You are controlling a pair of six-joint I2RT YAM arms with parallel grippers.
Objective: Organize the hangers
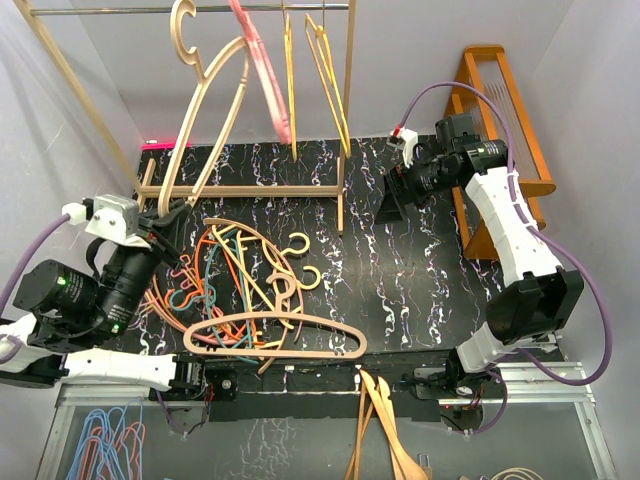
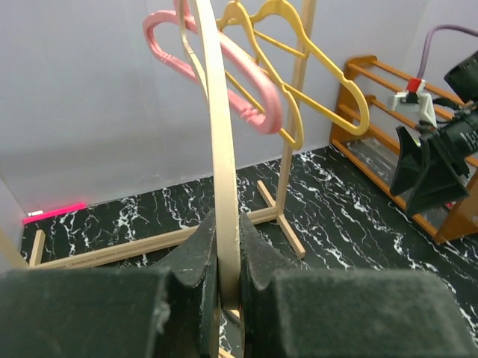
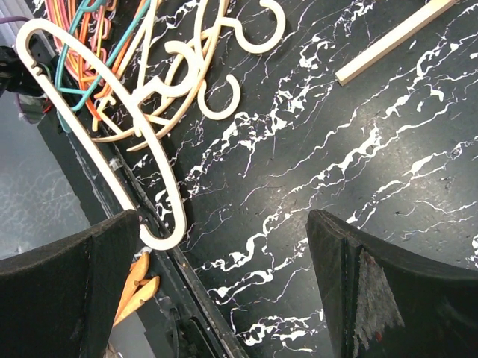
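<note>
My left gripper (image 1: 163, 225) is shut on a beige hanger (image 1: 180, 140), raised at the rail (image 1: 120, 10); in the left wrist view the hanger (image 2: 224, 179) runs upright from its fingers. A pink hanger (image 1: 270, 80) and yellow hangers (image 1: 330, 80) hang from the rail, the pink one tilted. A tangled pile of coloured hangers (image 1: 240, 280) lies on the dark table, a large beige hanger (image 1: 275, 349) at its front. My right gripper (image 1: 395, 200) is open over the table's right part, empty; the right wrist view shows the pile at its left.
A wooden rack (image 1: 535, 185) stands at the back right. Wooden hangers (image 1: 390, 430) lie below the front edge, coloured ones (image 1: 105, 440) at lower left. The marble-patterned table (image 1: 390, 290) is bare right of the pile.
</note>
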